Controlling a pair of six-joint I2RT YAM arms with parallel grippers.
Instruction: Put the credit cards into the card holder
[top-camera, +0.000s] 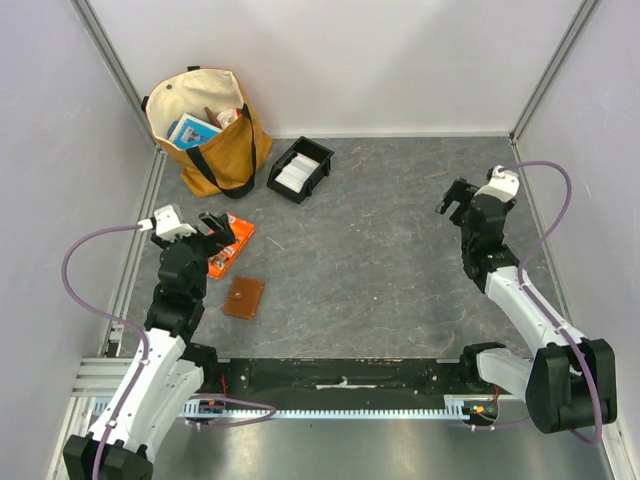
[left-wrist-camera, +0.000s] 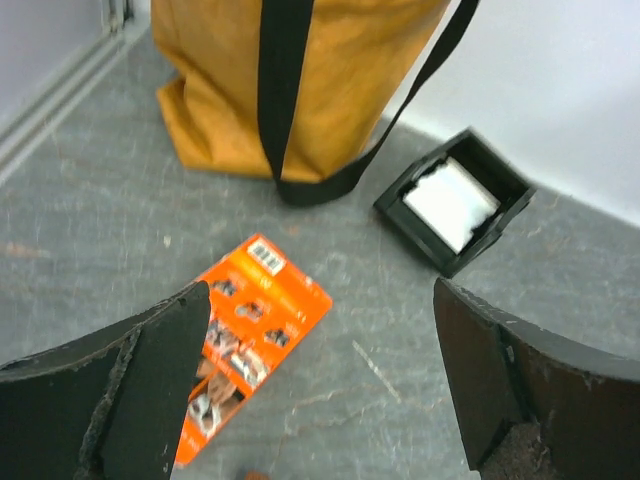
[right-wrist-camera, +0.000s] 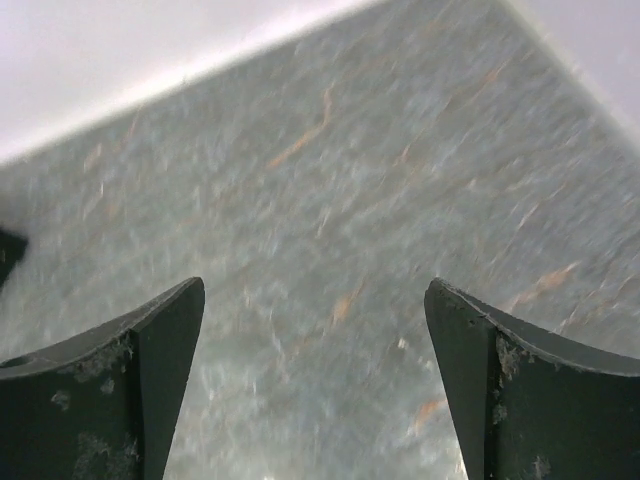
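In the top view a flat brown leather card holder (top-camera: 243, 298) lies on the left side of the table. Behind it, near the back wall, is a black open box (top-camera: 318, 150) with white cards (top-camera: 295, 172) inside; the left wrist view shows these cards (left-wrist-camera: 452, 205) too, as a plain white patch. My left gripper hangs open above the left part of the table, nothing between its fingers. On the far right my right gripper is also open and empty, over bare table.
A flat orange packet (top-camera: 230, 246) lies below and beside my left gripper. A mustard bag (top-camera: 234, 150) with black straps and books in it fills the back left corner. Much of the table's middle and right is clear.
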